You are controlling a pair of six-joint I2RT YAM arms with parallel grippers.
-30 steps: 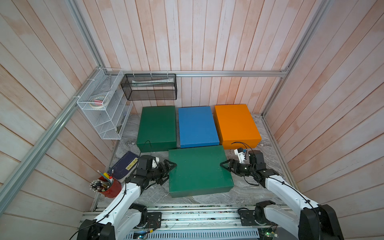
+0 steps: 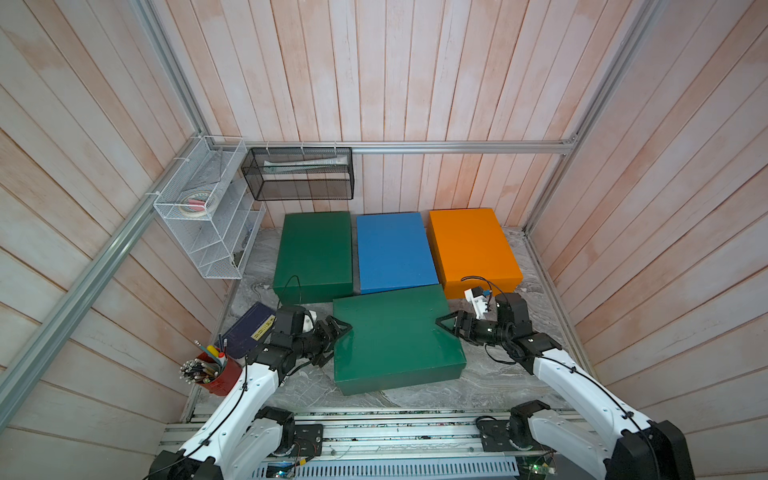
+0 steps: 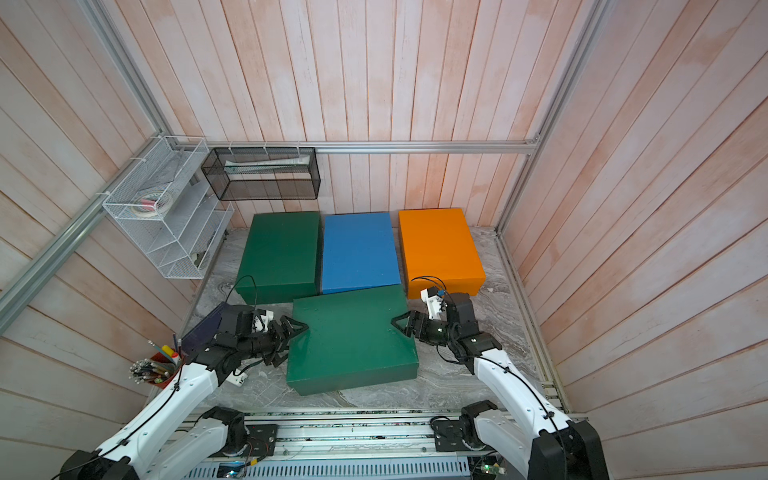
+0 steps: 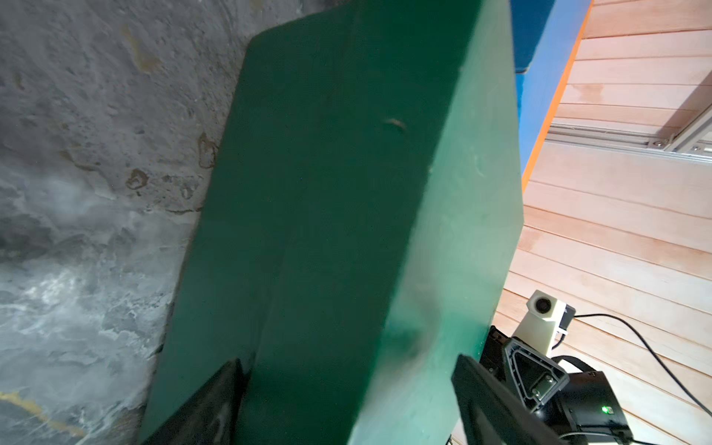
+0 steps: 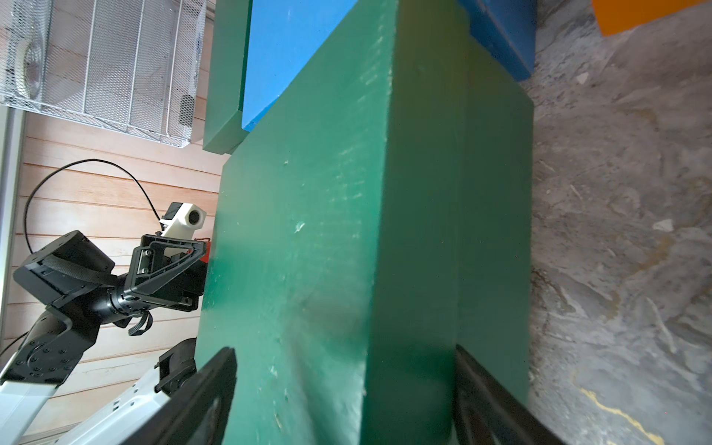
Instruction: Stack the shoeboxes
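A green shoebox (image 2: 397, 336) lies crosswise at the front, its back edge against the blue shoebox (image 2: 396, 249). A second green shoebox (image 2: 313, 252) and an orange shoebox (image 2: 473, 248) flank the blue one at the back. My left gripper (image 2: 334, 336) is at the front box's left end, my right gripper (image 2: 448, 324) at its right end. In both wrist views the fingers are apart, part open, with the box's edge between them; whether they press on it I cannot tell.
A red pen cup (image 2: 220, 372) and a dark blue case (image 2: 248, 328) sit at the left. White wire shelves (image 2: 200, 216) and a black mesh basket (image 2: 297, 172) hang above. Little bare worktop (image 2: 512, 384) shows around the boxes.
The front green box has shifted slightly left and up at its right end, tilting a little. Both grippers moved with it, the right one further up.
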